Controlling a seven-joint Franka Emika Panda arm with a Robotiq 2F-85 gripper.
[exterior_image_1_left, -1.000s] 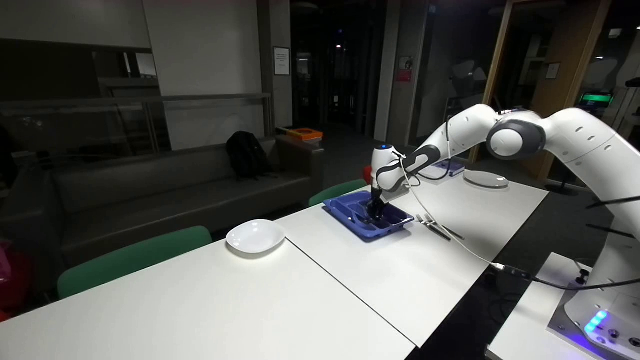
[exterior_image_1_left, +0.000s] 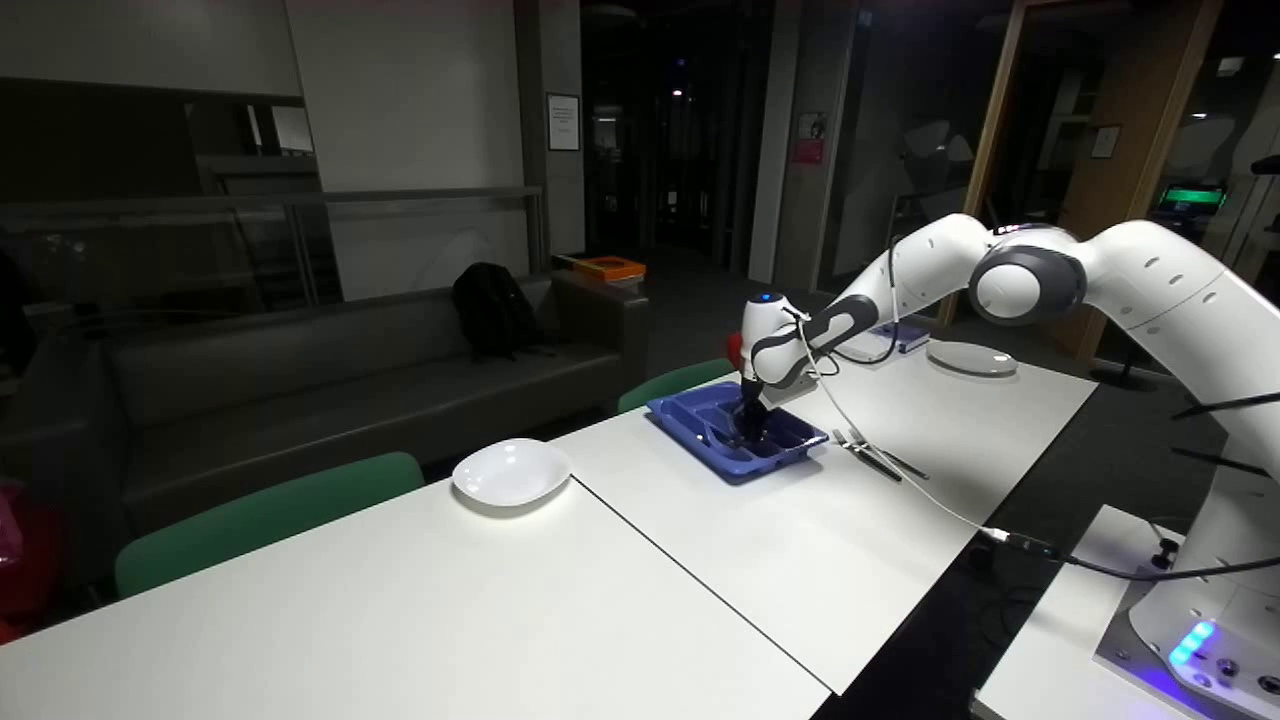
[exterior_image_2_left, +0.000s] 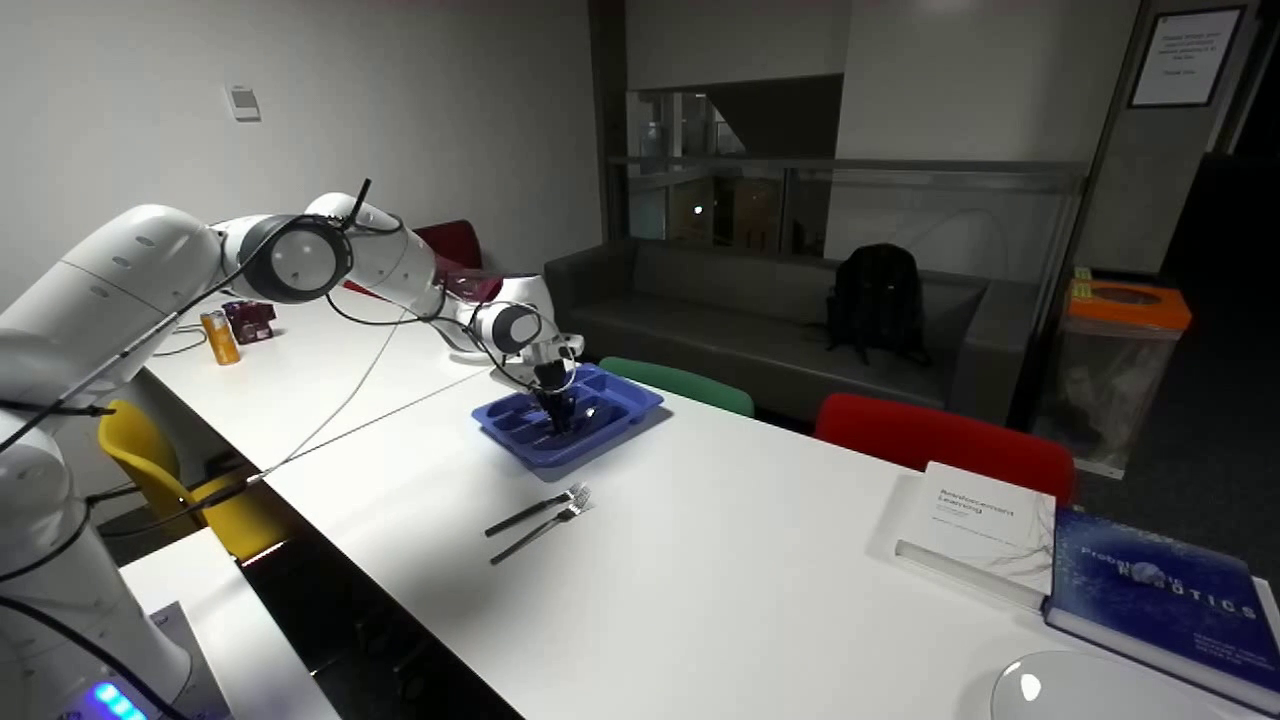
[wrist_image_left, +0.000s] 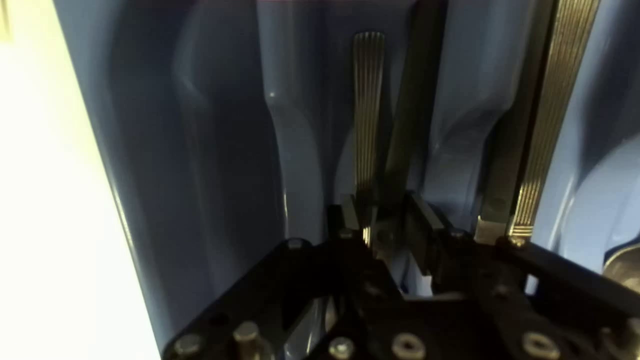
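Observation:
My gripper reaches down into a blue cutlery tray (exterior_image_1_left: 696, 442), its fingers part open. In the wrist view, a ribbed metal handle (wrist_image_left: 367, 108) and a dark flat handle (wrist_image_left: 414, 96) lie in one narrow compartment and run into the gap between the fingers; I see no firm grip on either. Another dark handle (wrist_image_left: 507, 162) and a ribbed one (wrist_image_left: 549, 126) lie in the compartment to the right. The wide left compartment looks empty where it shows. The lower ends of the handles are hidden by the gripper.
Two dark-handled forks (exterior_image_2_left: 540, 516) lie on the table in front of the tray. A white bowl (exterior_image_1_left: 512, 472) stands apart on the other table section. Books (exterior_image_2_left: 978, 528) and a plate (exterior_image_2_left: 1086, 690) are farther off. Much of the white tabletop is clear.
The gripper has sunk slightly deeper into the tray, and the arm has dipped a little. The tray, forks and bowl have not moved.

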